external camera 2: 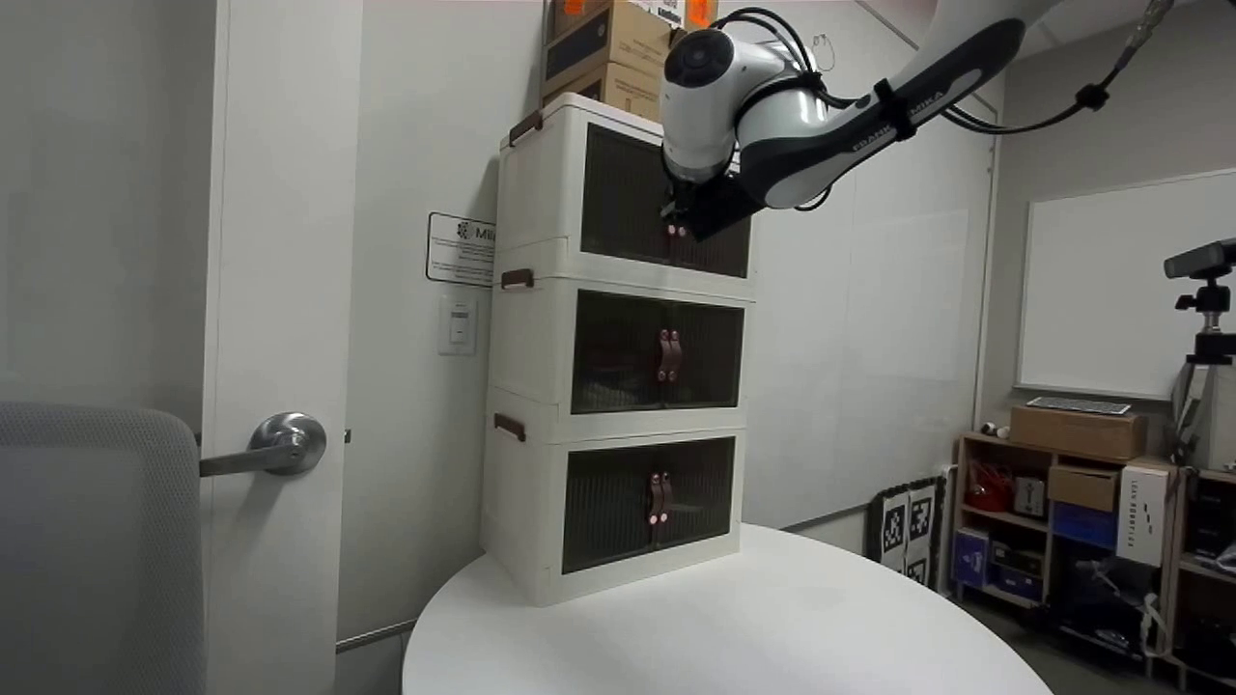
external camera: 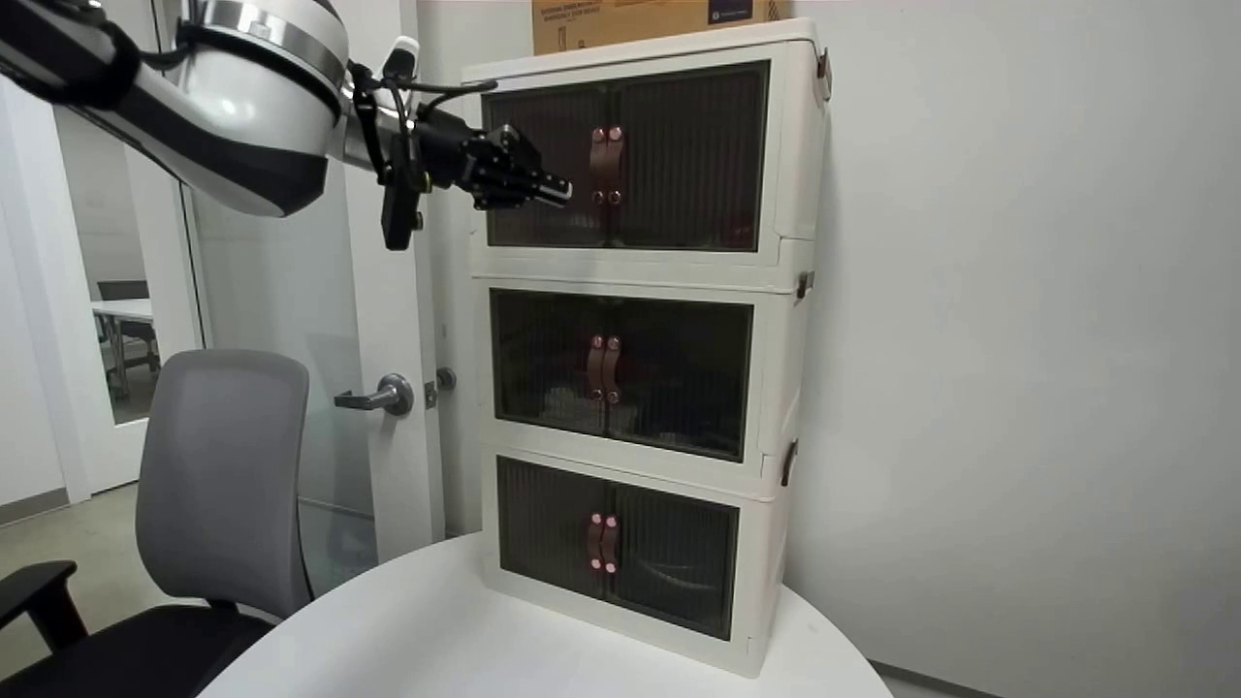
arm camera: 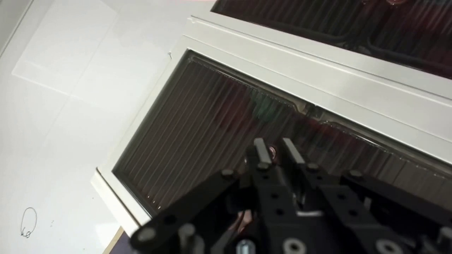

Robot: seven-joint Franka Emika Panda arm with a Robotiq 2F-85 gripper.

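My gripper [external camera: 556, 191] is in front of the upper cabinet's left door [external camera: 544, 116], near the two brown strap handles [external camera: 614, 163]. In exterior view 1 a small gap separates its tips from those handles. In the wrist view the grey-tipped fingers [arm camera: 262, 151] are close together with a narrow gap. A handle rivet [arm camera: 272, 152] shows through that gap, and nothing between the fingers can be clearly made out. Both upper doors look closed. Exterior view 2 shows the gripper [external camera 2: 668, 212] close to the upper handles, partly covered by the arm.
Two more cabinet sections, the middle one [external camera: 619, 279] and the bottom one [external camera: 750, 582], stand beneath on a round white table [external camera: 384, 628]. Cardboard boxes [external camera 2: 632, 41] sit on top. A grey chair [external camera: 221, 465] is at the left. The table's front is clear.
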